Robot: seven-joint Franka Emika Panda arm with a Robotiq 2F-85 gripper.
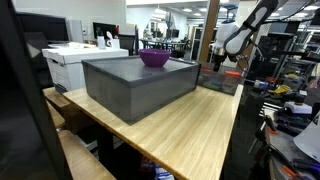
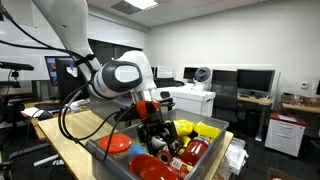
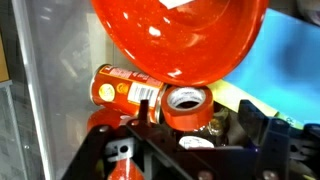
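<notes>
My gripper points down into a grey bin (image 2: 102,170) of mixed items. In the wrist view its dark fingers (image 3: 142,135) stand apart, with an orange-red round item (image 3: 187,107) with an open centre lying between and just beyond them. Beside that item is an orange-red can (image 3: 125,88) with a printed label. A large shiny red bowl (image 3: 180,40) covers the top of the wrist view. In exterior view 2 my white arm (image 2: 130,85) reaches over the bin; the fingertips are hard to make out there.
A bright blue surface (image 3: 285,75) and the bin's clear-looking wall (image 3: 45,100) flank the items. Several red and yellow things (image 2: 205,130) crowd the bin. A purple bowl (image 1: 154,58) rests on a large grey box (image 1: 145,90); the wooden table (image 1: 175,140) in front is clear.
</notes>
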